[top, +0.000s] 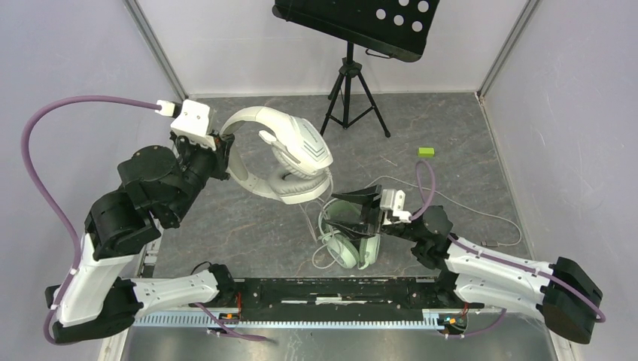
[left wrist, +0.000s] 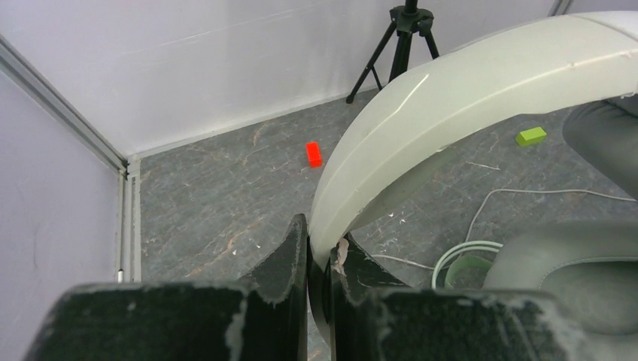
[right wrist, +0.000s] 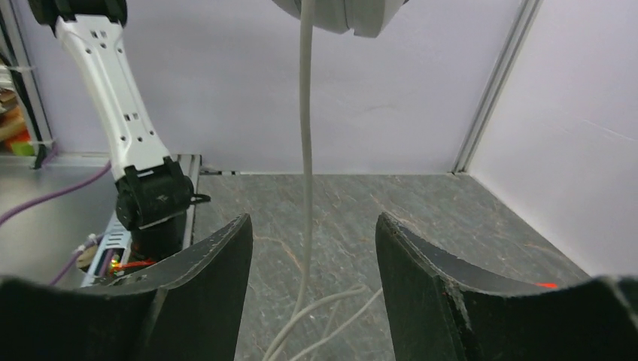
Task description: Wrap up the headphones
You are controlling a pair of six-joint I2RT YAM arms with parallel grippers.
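White headphones (top: 299,147) are held up at the centre-left by my left gripper (top: 222,154), shut on the headband (left wrist: 406,120) near its fingertips. Their cable (right wrist: 306,150) hangs straight down, passing in the right wrist view between the spread fingers of my right gripper, which is open and apparently not touching it. In the top view my right gripper (top: 340,214) is low, over green headphones (top: 346,252) lying on the floor with cable loops around them.
A black music stand (top: 347,71) stands at the back. A green block (top: 426,152) and a red block (left wrist: 314,153) lie on the grey floor (top: 466,180). Walls bound both sides; a cable runs across the right floor.
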